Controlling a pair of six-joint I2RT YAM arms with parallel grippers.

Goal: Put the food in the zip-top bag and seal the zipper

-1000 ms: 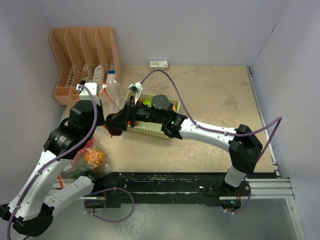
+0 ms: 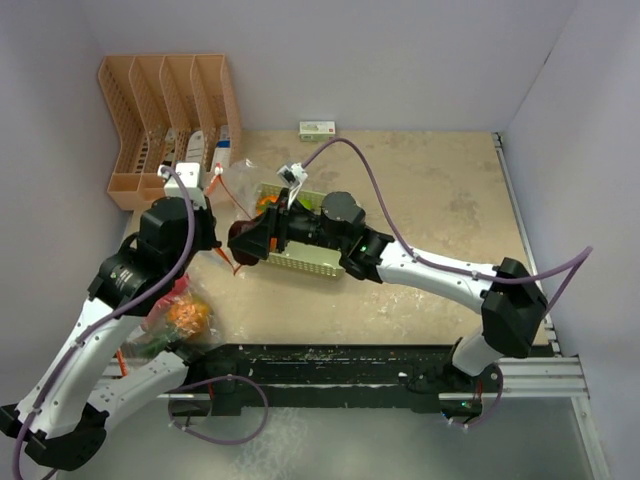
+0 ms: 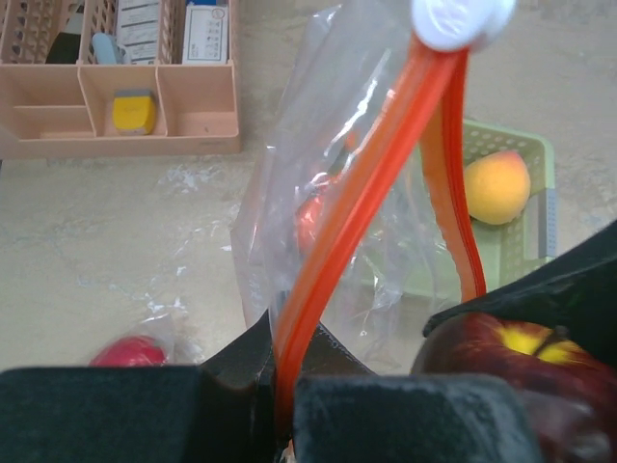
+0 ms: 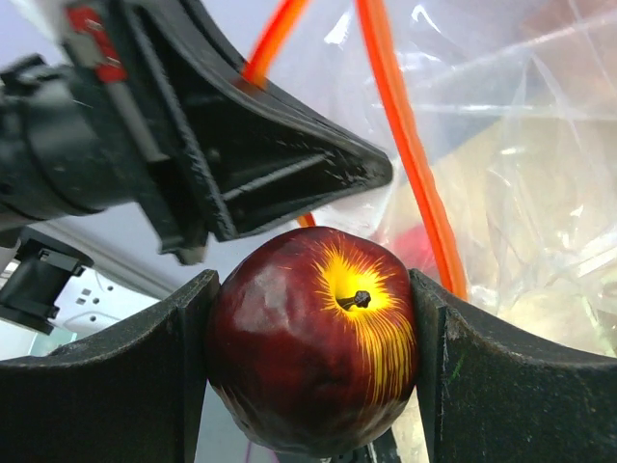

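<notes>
My left gripper is shut on the orange zipper edge (image 3: 352, 198) of a clear zip top bag (image 3: 304, 145). The bag's other orange edge (image 3: 449, 183) hangs apart from it, so the mouth gapes. A dark red fruit (image 4: 313, 342) with a yellow patch round its stem sits between the fingers of my right gripper, both sides touching it. In the top view this fruit (image 2: 248, 240) is close by the bag's mouth; whether any of it is inside cannot be told. A peach (image 3: 497, 187) rests in the pale green basket (image 3: 536, 154).
A filled clear bag with orange fruit (image 2: 190, 315) lies at the table's front left. The peach-coloured organiser (image 2: 125, 110) stands at the back left, and a small box (image 2: 317, 130) at the back. The table's right side is clear.
My right gripper, with the dark red fruit, has moved right, away from the left gripper. The left arm has hardly moved.
</notes>
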